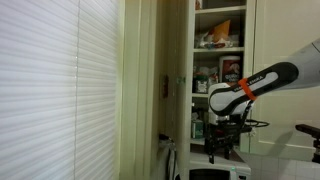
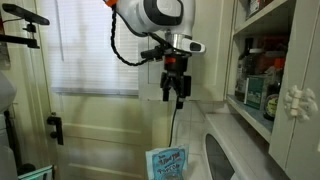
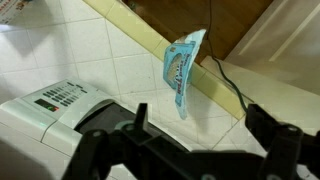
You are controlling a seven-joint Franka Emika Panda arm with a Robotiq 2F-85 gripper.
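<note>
A blue and white bag point(image 2: 166, 163) stands low under my gripper point(image 2: 173, 97) in exterior view 2, with a clear gap between them. In the wrist view, the gripper is open with its fingers wide apart. Seen from there, the bag point(image 3: 180, 65) lies beyond the fingertips, roughly between the two fingers. Nothing is held. Exterior view 1 shows the gripper point(image 1: 226, 147) near the shelves, above a white appliance; the bag cannot be made out there.
A white appliance with a keypad point(image 3: 60, 97) sits left in the wrist view. Its dark door window point(image 2: 218, 158) shows beside the bag. Crowded open shelves point(image 2: 262, 85) rise on the right. A dark cable point(image 3: 226, 76) runs past the bag. A blind-covered door point(image 2: 95, 130) stands behind.
</note>
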